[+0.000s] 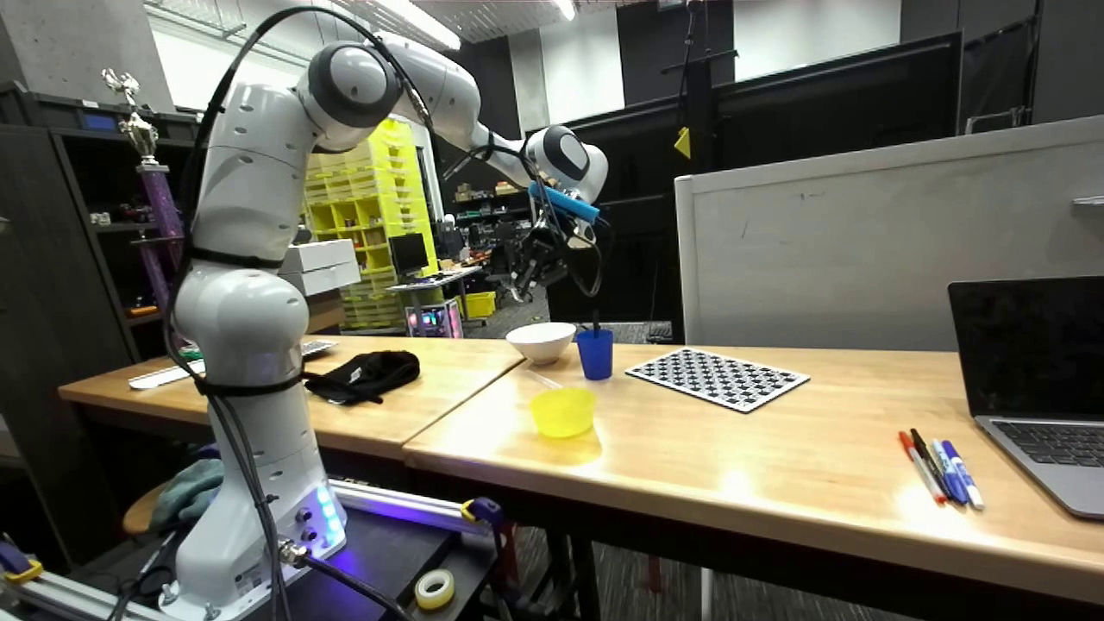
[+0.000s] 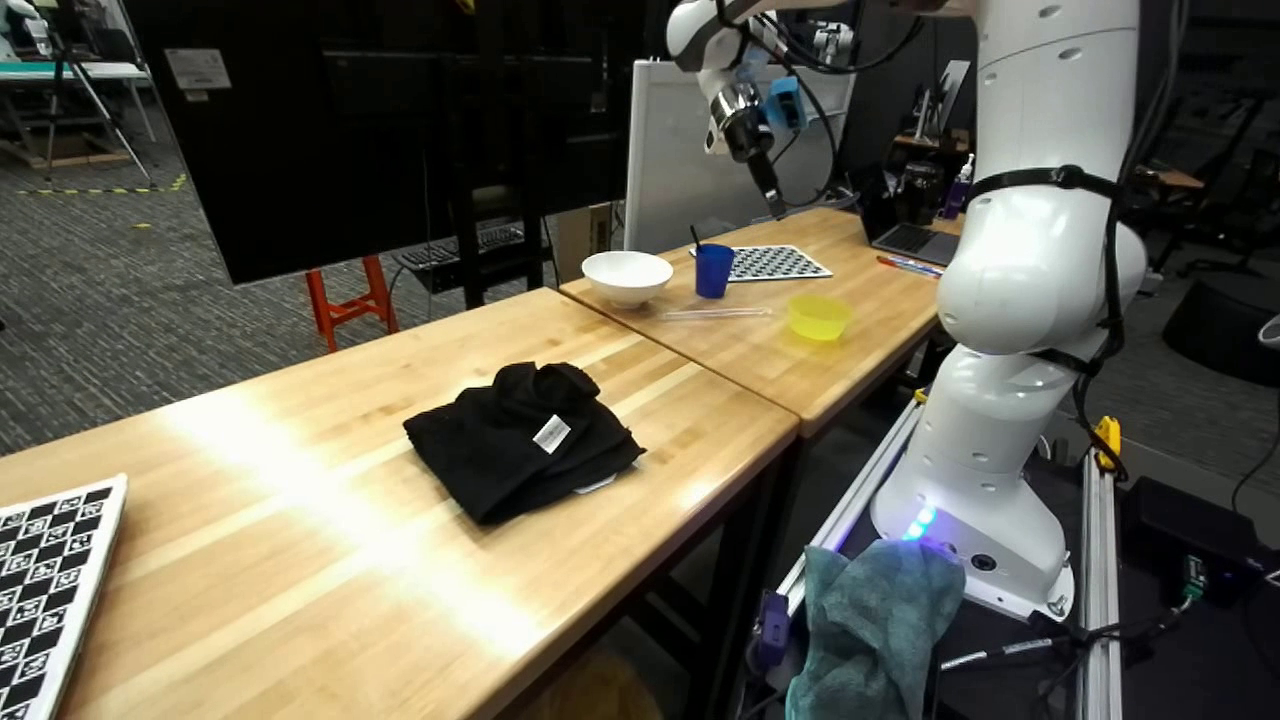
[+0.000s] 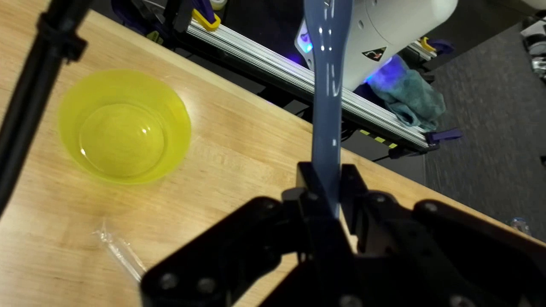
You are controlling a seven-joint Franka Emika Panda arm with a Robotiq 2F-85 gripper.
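Note:
My gripper is shut on a long grey-blue utensil [image 3: 327, 97], which extends up and out of the wrist view; its far end is cut off. In exterior view 2 the gripper [image 2: 774, 198] hangs well above the far table. Below it, a translucent yellow bowl [image 3: 123, 128] sits empty on the wood. A white bowl [image 2: 626, 276] and a blue cup [image 2: 713, 272] with a dark stick in it stand farther back. Between the bowls lies a thin clear strip [image 2: 717, 313], also visible as a clear piece [image 3: 123, 253] in the wrist view.
A checkered board [image 1: 717, 379] lies behind and right of the yellow bowl. Several markers [image 1: 939, 467] and a laptop [image 1: 1035, 414] occupy the right end. Folded black cloth [image 2: 524, 438] rests on the other table. The front middle of the far table is bare.

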